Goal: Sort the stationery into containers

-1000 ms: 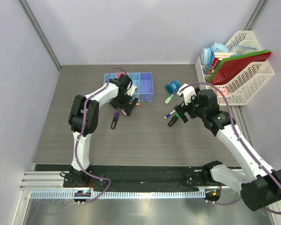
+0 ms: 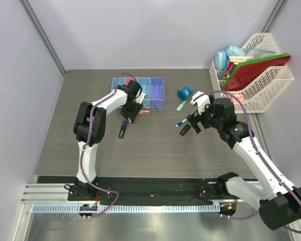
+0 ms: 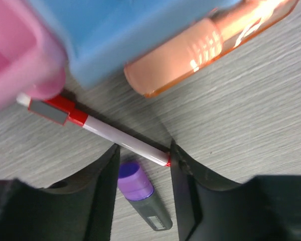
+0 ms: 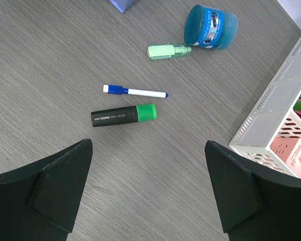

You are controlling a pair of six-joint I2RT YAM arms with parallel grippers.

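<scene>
My left gripper hovers low at the compartment box (image 2: pixel 156 90), its fingers partly apart around the end of a red-and-white marker (image 3: pixel 125 138), which lies beside the pink (image 3: pixel 15 60) and blue compartments. A purple-capped dark marker (image 3: pixel 148 201) and an orange bottle-like item (image 3: pixel 173 57) lie alongside. My right gripper stands open above a green-capped black highlighter (image 4: pixel 115 116), a blue-and-white marker (image 4: pixel 140 93), a light green bottle-like item (image 4: pixel 165 51) and a blue jar (image 4: pixel 210 27).
A white basket (image 2: pixel 266 100) holding folders, books and cases stands at the back right. The front middle of the table (image 2: pixel 150 150) is clear.
In the top view, my left gripper's fingertips have drawn closer together at the box's front edge. The right arm has barely moved.
</scene>
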